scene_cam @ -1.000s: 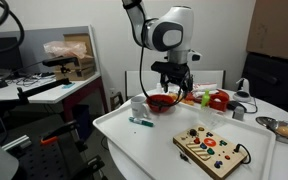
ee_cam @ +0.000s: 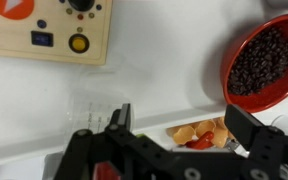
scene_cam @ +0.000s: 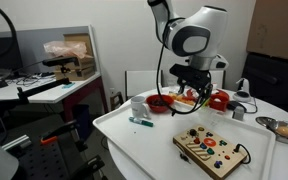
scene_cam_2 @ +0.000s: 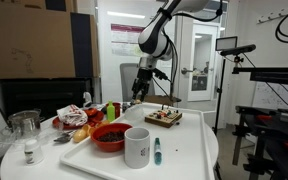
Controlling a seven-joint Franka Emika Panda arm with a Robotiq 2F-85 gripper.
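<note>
In the wrist view my gripper stands open over the table, its two dark fingers point(ee_cam: 112, 140) wide apart. Nothing is held between them. A red bowl point(ee_cam: 229, 75) of dark beans lies to the upper right, and a wooden board point(ee_cam: 49, 55) with knobs and coloured buttons to the upper left. Below the board is a faint clear item point(ee_cam: 96, 100) on the white surface. Orange food pieces point(ee_cam: 184, 133) show beyond the white edge, between the fingers. In the second exterior view, a white mug point(scene_cam_2: 137, 148) and a teal marker point(scene_cam_2: 157, 151) sit near the bowl.
My robot arm point(scene_cam: 196, 50) stands behind the table, reaching over the work area. Pots, bottles and a metal pan point(scene_cam: 287, 130) crowd the far and right edges. White surface point(scene_cam: 134, 150) in front of the board has the teal marker and small dark bits on it.
In the first exterior view my arm has shifted to the right and slightly lower over the table. The board, mug and marker keep their places.
</note>
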